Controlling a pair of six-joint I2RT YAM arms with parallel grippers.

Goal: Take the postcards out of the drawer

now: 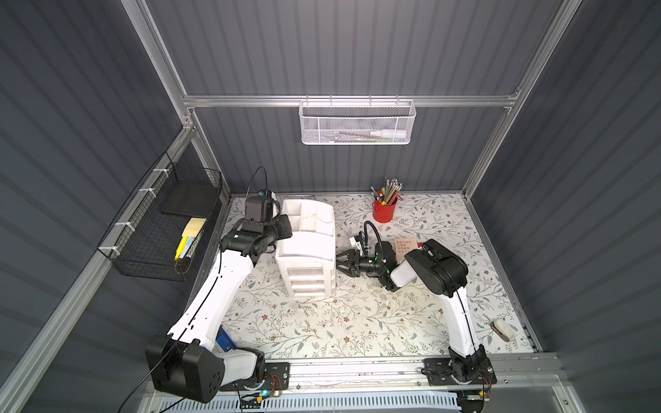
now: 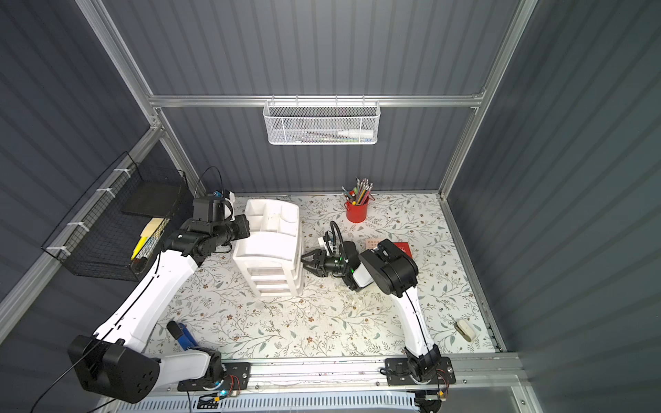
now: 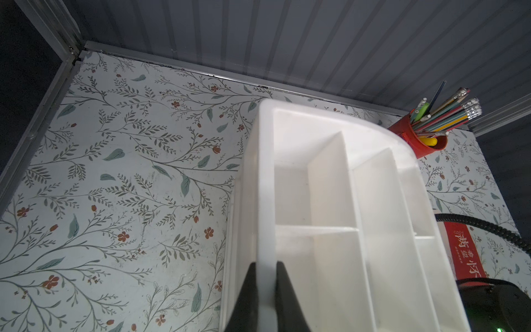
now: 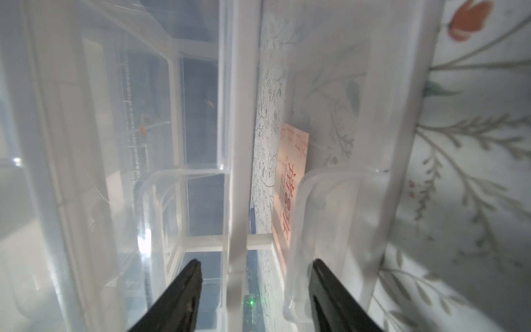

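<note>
A white drawer unit (image 1: 307, 247) with an open compartment tray on top stands left of the table's middle. My left gripper is shut on its top side wall, a finger on each side of the rim. In the right wrist view, clear drawers (image 4: 337, 110) fill much of the picture, and a peach card with red writing (image 4: 291, 177) shows through the lower one. My right gripper stands open at the drawer fronts. A peach card (image 1: 406, 245) and a red card (image 3: 467, 251) lie on the table, partly hidden by the right arm.
A red cup of pencils (image 1: 384, 208) stands at the back. On the left wall hangs a black wire basket (image 1: 155, 234), and a white mesh basket (image 1: 358, 127) is on the back wall. The table's front right is mostly clear.
</note>
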